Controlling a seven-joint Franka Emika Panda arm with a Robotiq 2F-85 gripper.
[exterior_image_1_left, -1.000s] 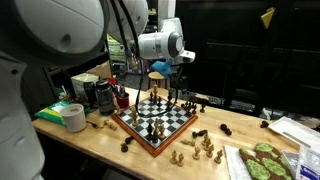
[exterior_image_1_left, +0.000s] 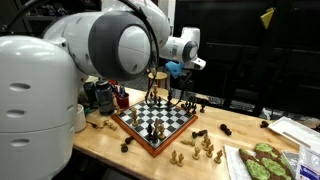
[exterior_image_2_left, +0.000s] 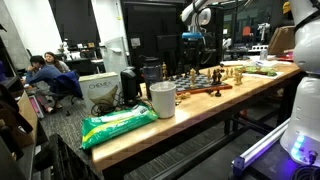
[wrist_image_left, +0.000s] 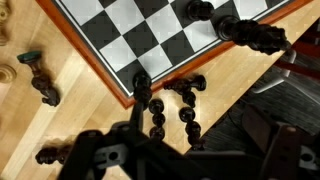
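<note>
Below my gripper, the wrist view shows the corner of a chessboard (wrist_image_left: 128, 22) with black-and-white squares and a reddish-brown rim. The fingers stand open, one dark finger on each side of the lower view. Several dark chess pieces lie off the board between and ahead of them, such as a dark piece (wrist_image_left: 188, 97). One dark pawn (wrist_image_left: 142, 86) is near the board's corner, and a tall dark piece (wrist_image_left: 255, 35) reaches over the right rim. In exterior view 1 the chessboard (exterior_image_1_left: 172, 119) carries several pieces, and the gripper is small and dark over its far side.
Light wooden pieces (exterior_image_1_left: 205, 153) stand on the table right of the board. A green-patterned sheet (exterior_image_1_left: 262, 163) and a white tray (exterior_image_1_left: 297, 133) lie farther right. In exterior view 2 a green bag (exterior_image_2_left: 117, 124) and a white mug (exterior_image_2_left: 163, 99) occupy the near table end.
In exterior view 1 the arm's large white links have swung lower and to the right, covering more of the left side. Its wrist end has shifted right and slightly down. The pieces look unmoved.
</note>
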